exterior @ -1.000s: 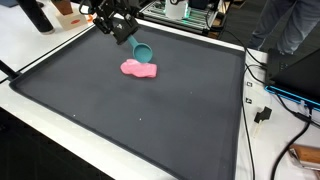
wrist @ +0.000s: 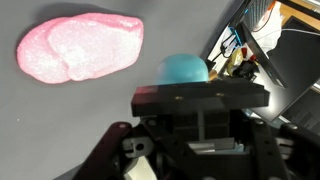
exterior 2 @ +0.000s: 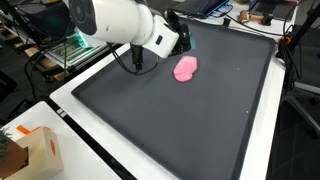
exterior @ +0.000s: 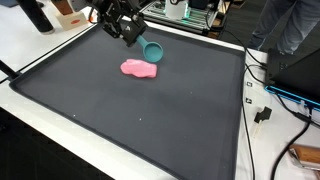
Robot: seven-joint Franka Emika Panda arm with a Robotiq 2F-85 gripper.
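A teal cup tilts with its round mouth toward the front in exterior view 1. My gripper is shut on it from the far left side. In the wrist view, part of the cup shows beyond the dark fingers of my gripper; the grip itself is mostly hidden. Only a sliver of teal shows beside the gripper in exterior view 2. A pink, soft-looking, lobed object lies flat on the dark board, just in front of the cup. Whether the cup touches the board is hard to tell.
The dark grey board is bare in its middle and front. Cables and a small white device sit along the right edge. A wooden item lies at the lower right. Clutter stands behind the board.
The teal cup and my gripper have shifted a little to the right together in exterior view 1. The pink object has stayed in place.
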